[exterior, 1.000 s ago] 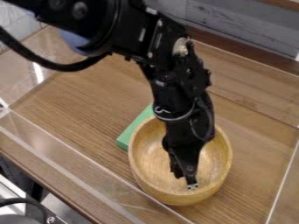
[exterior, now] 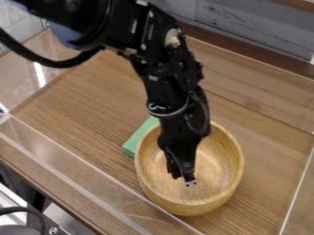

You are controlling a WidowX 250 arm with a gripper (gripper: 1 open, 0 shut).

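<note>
A round tan bowl (exterior: pixel 204 195) sits on the wooden counter at the lower middle. My black gripper (exterior: pixel 183 173) reaches down into it from above, its tips low over the left-middle of the bowl's inside. It is shut; whether anything small is at its tips is hard to see, with a small pale speck just below them.
A green flat object (exterior: pixel 138 139) lies just left of the bowl, partly behind it and the gripper. The wooden counter (exterior: pixel 73 110) is clear at the left and right. A pale wall runs along the back, and a clear edge lines the lower left.
My gripper has shifted left within the bowl and slightly upward. The bowl and green object stay in place.
</note>
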